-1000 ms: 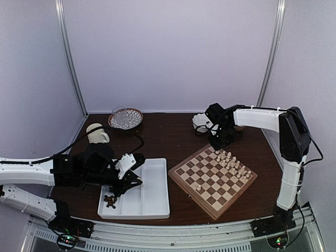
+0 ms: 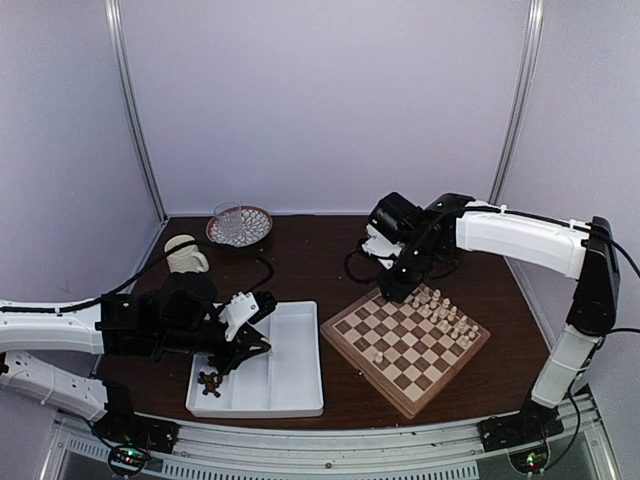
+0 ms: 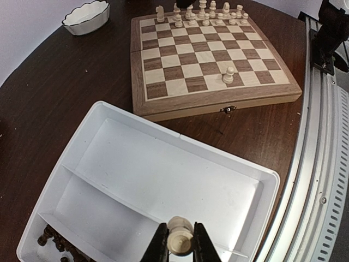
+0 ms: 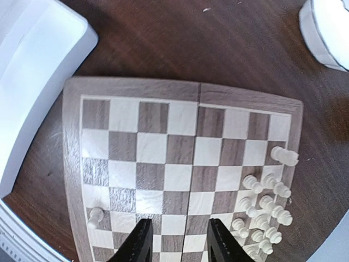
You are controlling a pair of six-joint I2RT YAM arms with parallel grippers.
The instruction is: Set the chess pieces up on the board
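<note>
The wooden chessboard [image 2: 385,375] lies right of the white tray. Several light pieces [image 4: 265,204] stand in two rows along one side of it, and a lone light pawn [image 3: 228,75] is near the opposite edge. Over the tray, my left gripper is shut on a light chess piece [image 3: 180,243], seen end-on between its fingers. My right gripper is above the board, fingers apart, with only board squares visible between its fingers. Dark pieces [image 2: 210,382] lie in the tray's left compartment.
The divided white tray [image 2: 318,360] sits close to the board's left side. At the back are a white bowl [image 3: 87,21], a patterned plate [image 2: 262,225] with a clear glass [image 2: 228,218], and a cream mug [image 2: 185,258]. The board's middle squares are empty.
My right arm swung left to the board's far corner, now covering the bowl in the top view. The left arm stays still.
</note>
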